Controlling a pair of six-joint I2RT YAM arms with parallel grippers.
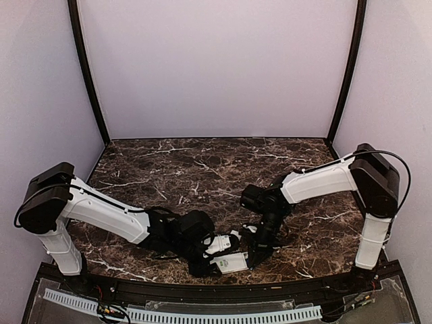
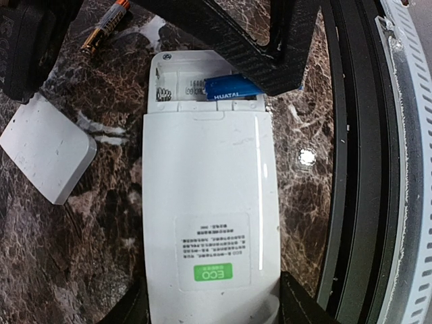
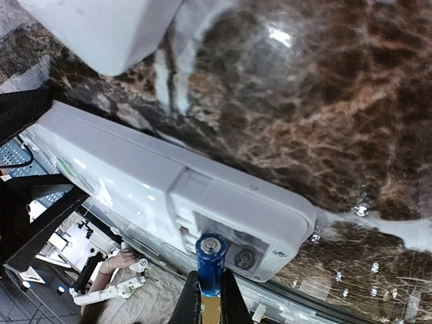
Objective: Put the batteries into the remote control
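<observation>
The white remote control [image 2: 209, 155] lies back side up, its battery compartment [image 2: 177, 77] open at the far end in the left wrist view. My left gripper is shut around the remote's sides near the bottom of that view. A blue battery [image 3: 210, 260] is pinched in my right gripper, shut on it. The battery is over the compartment and tilted; its metal end shows in the right wrist view. In the left wrist view the right fingers [image 2: 290, 67] cover part of the battery and compartment. Whether it touches the springs, I cannot tell.
A white cover [image 2: 50, 148] lies on the marble table beside the remote. Another battery [image 2: 106, 25], orange and black, rests beyond it. The table's front edge [image 1: 202, 289] is close to the remote, while the back of the table is clear.
</observation>
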